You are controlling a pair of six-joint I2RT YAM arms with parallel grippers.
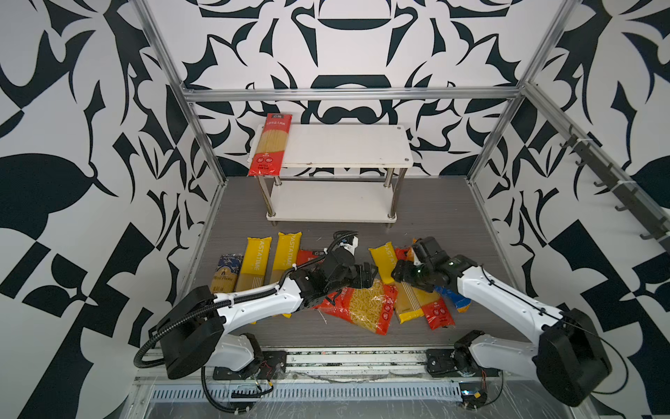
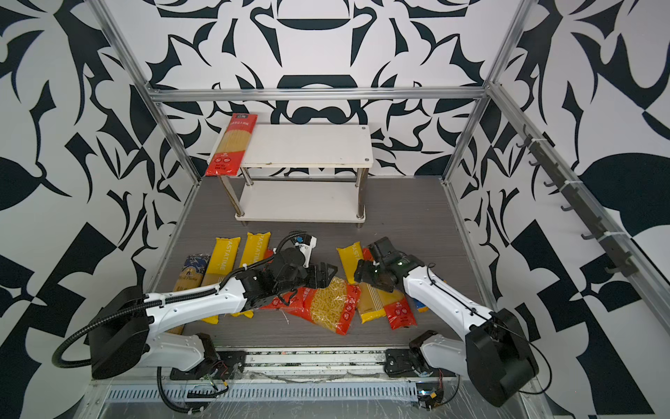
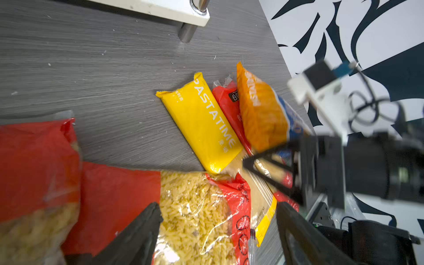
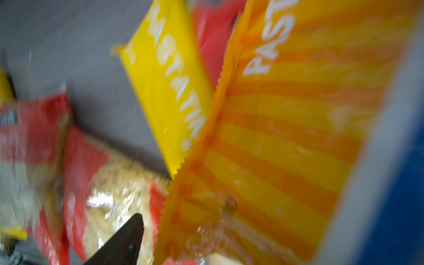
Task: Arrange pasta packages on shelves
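My left gripper [image 1: 363, 276] hangs open over a red pasta bag [image 3: 194, 220] at the middle of the floor, nothing between its fingers. My right gripper [image 1: 402, 273] is open, low over an orange-and-blue package [image 4: 300, 132], a yellow PASTATIME package [image 3: 203, 123] and red packages beside it; its view is blurred. Two long yellow packages [image 1: 254, 258] and a dark-blue package [image 1: 226, 272] lie at the left. A red spaghetti package [image 1: 270, 146] lies on the left end of the top shelf [image 1: 342, 143].
The lower shelf [image 1: 331, 201] is bare, as is the rest of the top shelf. Floor in front of the shelf unit and at the far right is clear. Patterned walls enclose the sides and back, with a hook rail on the right wall.
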